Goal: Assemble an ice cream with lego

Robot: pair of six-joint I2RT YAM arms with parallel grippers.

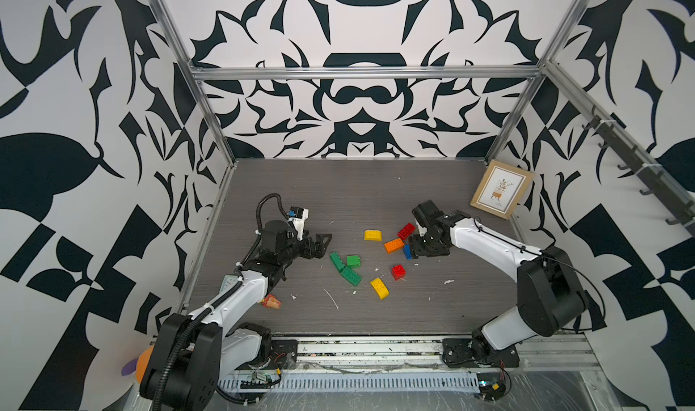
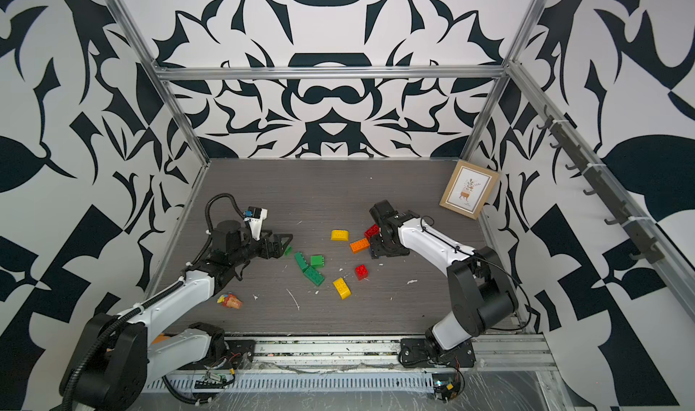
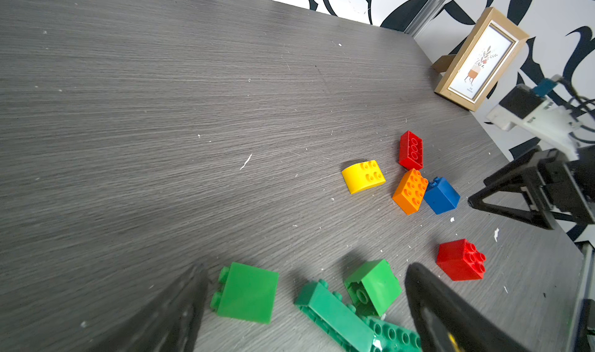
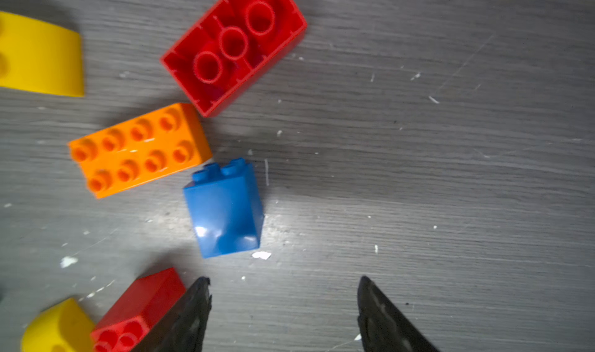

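Observation:
In the right wrist view a blue brick (image 4: 224,210) lies on its side, studs against an orange brick (image 4: 141,148). An upturned red brick (image 4: 234,44) touches the orange one's far corner. My right gripper stands open and empty, to the right of the blue brick and apart from it. A second red brick (image 3: 461,259) and a curved yellow brick (image 3: 363,176) lie loose. Several green bricks (image 3: 339,318) are by my left gripper, which is open with nothing held; one green brick (image 3: 248,292) shows between its blurred fingers in view, down on the table.
Another yellow brick (image 1: 379,288) lies toward the front. A small orange-red object (image 1: 270,301) rests beside the left arm. At the back right leans a picture frame (image 1: 501,189). The rear of the table (image 1: 347,186) is otherwise clear.

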